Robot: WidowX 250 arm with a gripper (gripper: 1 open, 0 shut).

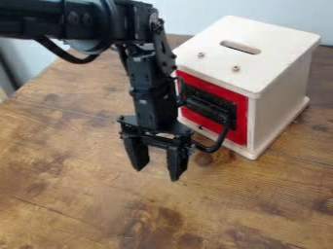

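My black gripper (156, 160) hangs pointing down over the wooden table, left of and in front of a pale wooden box (271, 92). Its two fingers stand apart with a visible gap and nothing between them. The box has a slot and two screws on top and a red front panel (237, 136) with a dark fitting and black handle on it, partly hidden by the arm.
The bare wooden table (72, 195) is clear at the left and in the foreground. Its back edge runs behind the arm, with a pale wall beyond.
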